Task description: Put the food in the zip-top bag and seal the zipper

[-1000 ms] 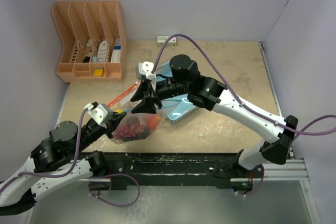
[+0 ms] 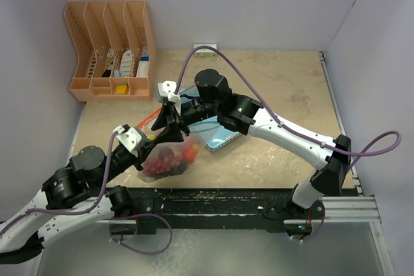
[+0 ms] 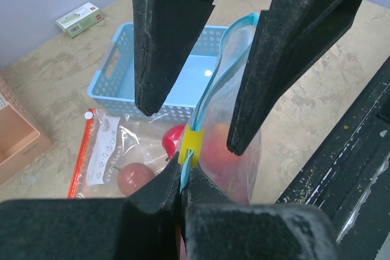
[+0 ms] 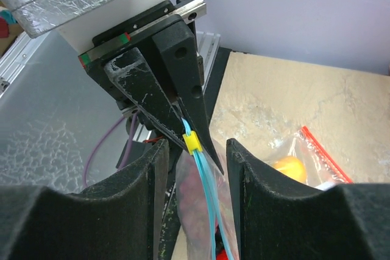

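Observation:
A clear zip top bag (image 2: pixel 169 163) with a light-blue zip strip holds reddish food (image 2: pixel 160 161) and an orange-red piece (image 2: pixel 191 152). My left gripper is shut on the end of the blue strip, holding that corner up. Just beyond its tips sits the yellow zip slider (image 3: pixel 192 144). My right gripper is part open, one finger (image 3: pixel 167 59) on either side of the slider and strip, with gaps showing in the left wrist view. From the slider the strip (image 4: pixel 210 199) runs away in two lines close together.
Another clear bag with a red zip (image 3: pixel 80 156) lies behind, with food in it. A light-blue basket (image 3: pixel 131 65) stands at the back. A peach-coloured divided organizer (image 2: pixel 103 88) fills the back left. The table's right side is clear.
Over the last second my right gripper has come left and slightly down toward the left gripper.

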